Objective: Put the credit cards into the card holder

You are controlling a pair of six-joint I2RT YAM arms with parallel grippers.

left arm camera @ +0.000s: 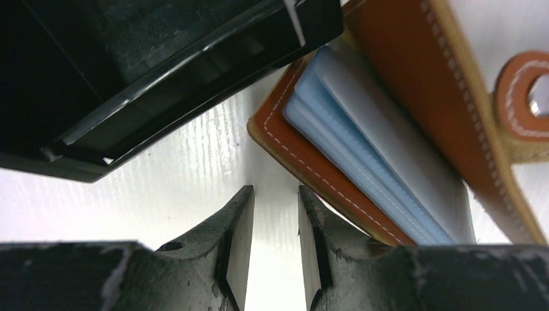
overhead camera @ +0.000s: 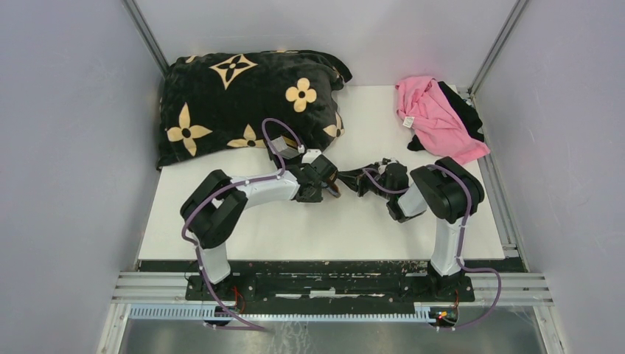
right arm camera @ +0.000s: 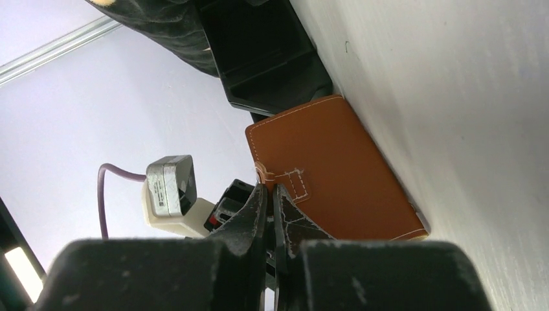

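The brown leather card holder (left arm camera: pixel 427 78) stands open in the left wrist view, with blue and pale cards (left arm camera: pixel 362 142) inside it. My left gripper is open beside its lower edge, nothing between its fingers. In the right wrist view my right gripper is shut on the strap of the card holder (right arm camera: pixel 330 155), whose outer side faces that camera. In the top view the holder is mostly hidden by the arms.
A black tray (right arm camera: pixel 265 65) adjoins the holder. A dark patterned plush (overhead camera: pixel 243 103) covers the back left; pink and black cloths (overhead camera: pixel 438 118) lie back right. The front of the table is clear.
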